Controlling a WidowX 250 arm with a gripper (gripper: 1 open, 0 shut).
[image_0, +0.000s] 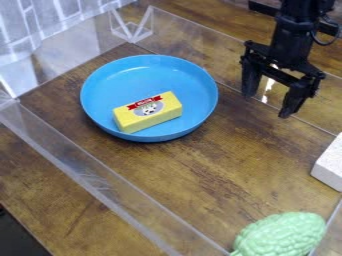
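The black gripper (275, 84) is at the upper right, low over the wooden table right of a blue plate (107, 85). Its two fingers are spread apart, and a small light strip shows between or behind them, too small to tell what it is. A yellow box (147, 112) with a red label and a face printed on it lies in the plate.
A green lumpy object (278, 236) sits at the bottom right, and a white block (329, 162) at the right edge. Clear barriers edge the left and far sides. The middle of the table is bare.
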